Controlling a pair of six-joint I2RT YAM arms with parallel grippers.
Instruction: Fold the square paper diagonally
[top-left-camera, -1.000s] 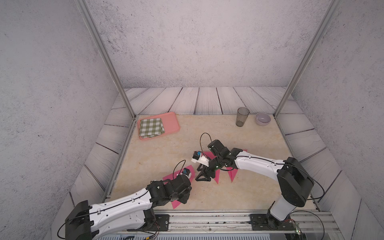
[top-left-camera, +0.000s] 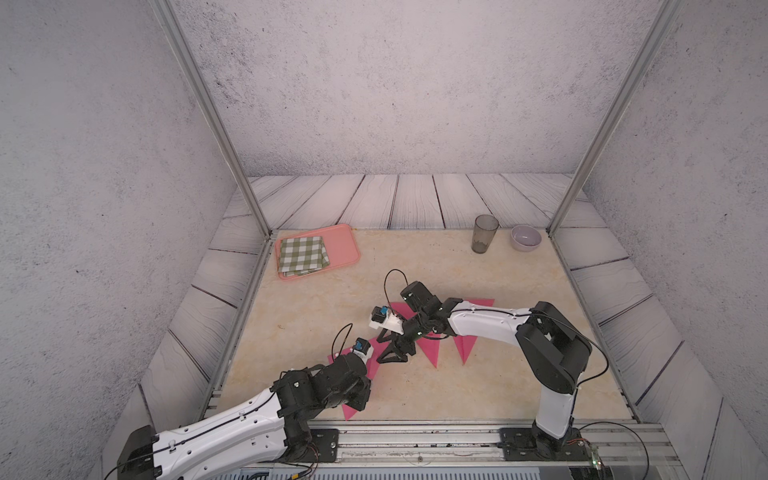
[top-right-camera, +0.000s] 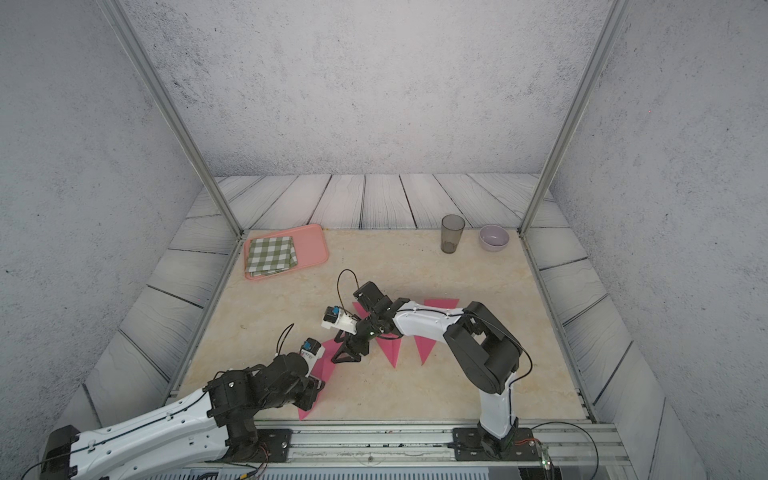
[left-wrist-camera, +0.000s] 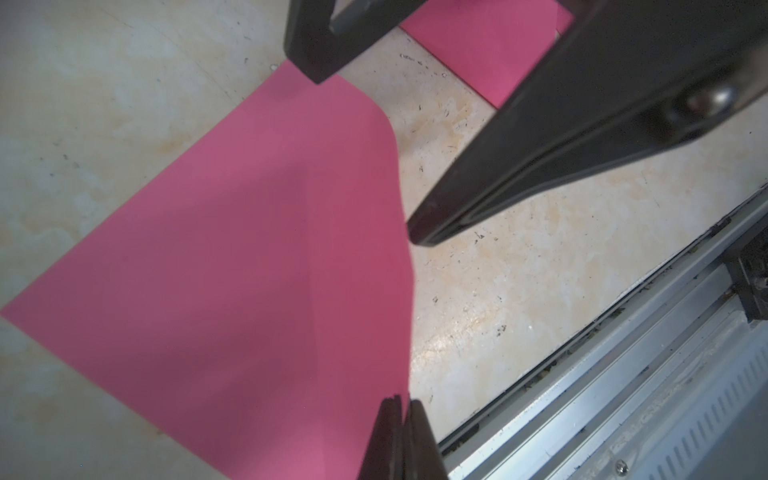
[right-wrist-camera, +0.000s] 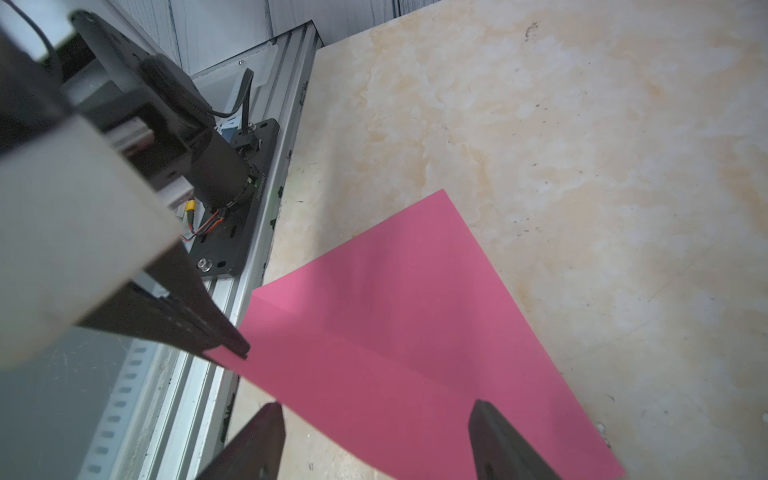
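The pink square paper (left-wrist-camera: 240, 256) lies at the front left of the table, its near-right side lifted and curling upward. My left gripper is shut on the lifted paper's edge, which also shows between its fingers in the right wrist view. My right gripper is open over the paper's far part. In the left wrist view, one of the right gripper's fingers (left-wrist-camera: 312, 48) overlaps the paper's far corner and the other stands beside the curled edge. Whether they touch it, I cannot tell.
Pink folded papers (top-left-camera: 472, 332) lie to the right, partly under my right arm. A pink tray (top-left-camera: 344, 246) with a checked cloth (top-left-camera: 304, 254) sits at the back left. At the back right are a glass (top-left-camera: 483, 233) and a bowl (top-left-camera: 525, 237). The table's middle back is clear.
My left gripper has shifted left, taking the lifted edge of paper with it. The open right gripper has moved left, closer to the paper.
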